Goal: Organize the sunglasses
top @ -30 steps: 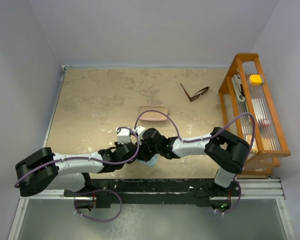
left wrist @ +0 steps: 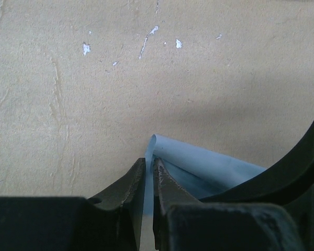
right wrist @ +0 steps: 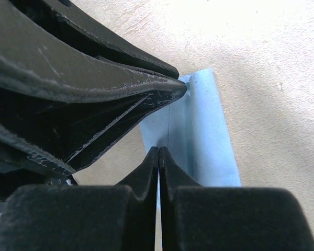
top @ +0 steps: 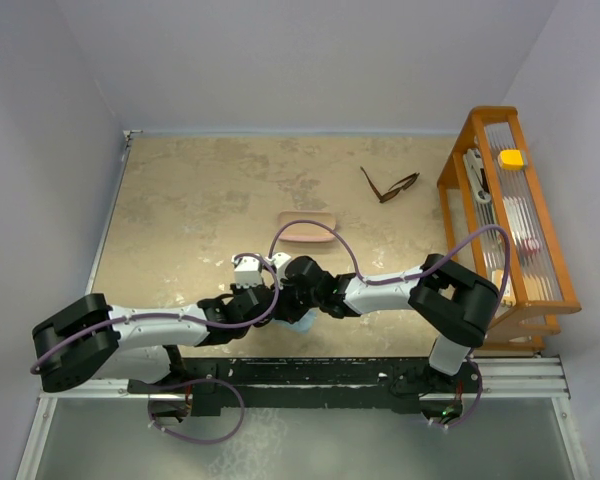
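Dark sunglasses point(top: 388, 188) lie at the back right of the table. A pink case point(top: 307, 228) sits near the middle, behind my arms. Under both grippers is a light blue cloth point(left wrist: 209, 166), folded over along one edge. My left gripper is shut with its tips at the fold's left end, cloth between them. My right gripper is shut over the cloth, nothing visible between its tips. In the right wrist view the other gripper reaches onto the cloth's far end.
A wooden rack point(top: 535, 220) with several items stands along the right side. The back left of the table point(top: 190, 180) is clear. The two arms are very close together at the front middle.
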